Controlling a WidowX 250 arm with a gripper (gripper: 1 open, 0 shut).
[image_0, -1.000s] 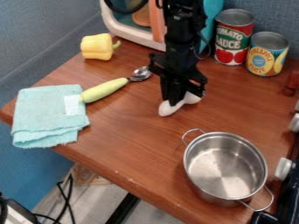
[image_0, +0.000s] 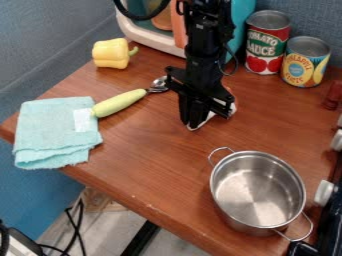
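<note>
My black gripper (image_0: 201, 108) is low over the middle of the wooden table. Something pale lies partly hidden beneath and behind its fingers; whether it is held, and how the fingers stand, I cannot tell. Left of it a spoon with a pale yellow-green handle (image_0: 120, 102) lies near a folded light blue towel (image_0: 54, 133). A steel pot (image_0: 255, 188) stands at the lower right, apart from the gripper.
A yellow pepper (image_0: 111, 53) sits at the back left. Tomato sauce (image_0: 265, 45) and another can (image_0: 306, 62) stand at the back right, near a small red bottle (image_0: 335, 95). Bare table lies left of the pot.
The gripper has shifted and turned slightly over the pale object, which was more exposed below it earlier and is now mostly hidden. The other things have not moved.
</note>
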